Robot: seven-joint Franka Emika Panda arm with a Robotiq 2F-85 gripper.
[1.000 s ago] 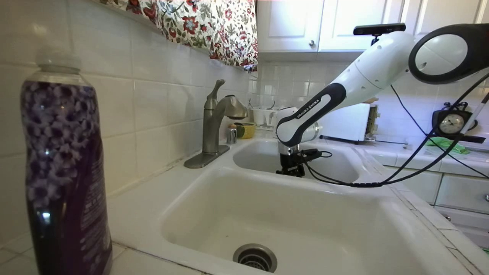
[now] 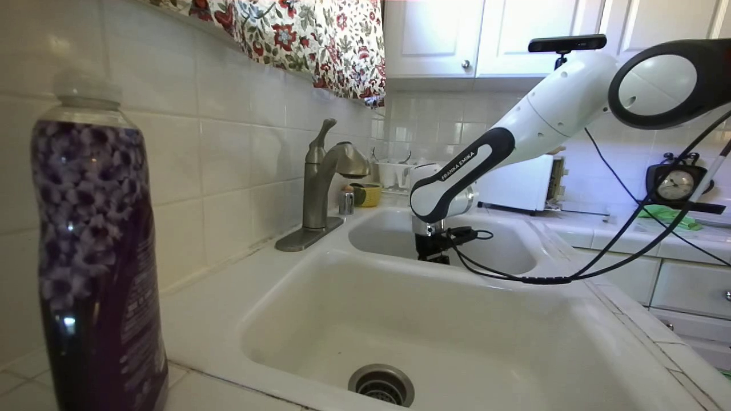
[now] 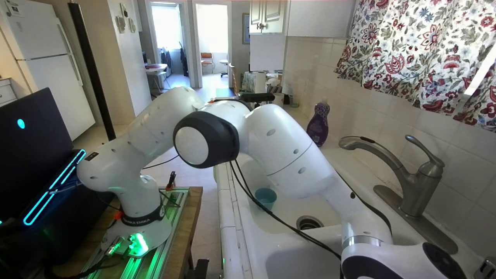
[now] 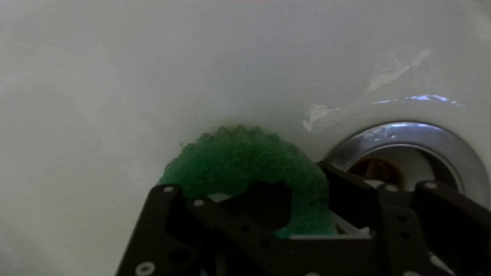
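Observation:
A rough-textured green sponge [image 4: 239,158] lies at the bottom of the sink basin [image 4: 115,92] in the wrist view. My gripper is directly over it, its dark fingers [image 4: 276,202] covering part of the near side. Green shows in the gap between the two fingers, but whether both pads press on the sponge cannot be made out. In exterior view 1 the gripper [image 2: 433,254] reaches down into the far basin [image 2: 384,229], its tips partly hidden by the divider. The sponge is out of sight there.
Right of the sponge is a metal drain [image 4: 400,133]. The faucet [image 2: 316,185] stands beside the basins, and a purple bottle [image 2: 96,260] is at the near left. The near basin holds a teal cup [image 3: 266,197]. Cables [image 2: 548,279] hang from the arm.
The gripper has shifted slightly left and a little lower in exterior view 1. Its finger end looks narrower than a second ago.

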